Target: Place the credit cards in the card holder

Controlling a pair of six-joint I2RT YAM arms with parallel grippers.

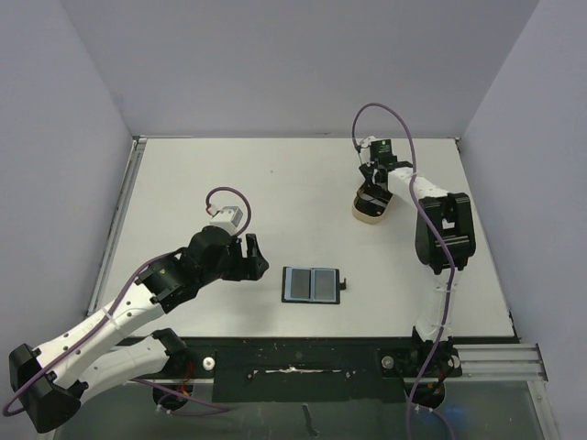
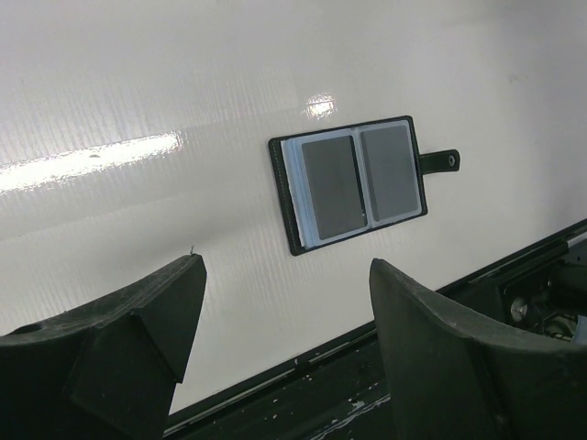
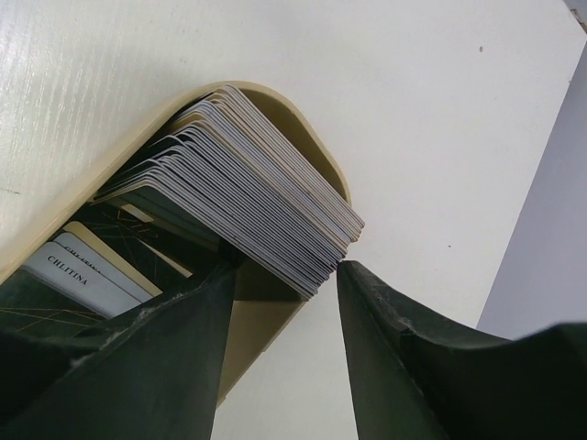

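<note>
The card holder (image 1: pixel 312 285) lies open on the table at front centre, its clear sleeves up and a snap tab at the right; it shows whole in the left wrist view (image 2: pixel 336 188). To its upper left hovers my left gripper, open and empty. In the right wrist view a leaning stack of thin cards (image 3: pixel 248 183) rests in a tan oval container (image 3: pixel 96 174). My right gripper is over that container, fingers apart, with the stack's lower end between and just beyond the tips. No firm grip on a card shows.
More cards, one printed CHLITINA (image 3: pixel 83 275), lie in the container's dark lower part. In the top view the container (image 1: pixel 369 218) stands at back right, partly covered by the right arm. The white table (image 1: pixel 293 202) between the container and holder is clear.
</note>
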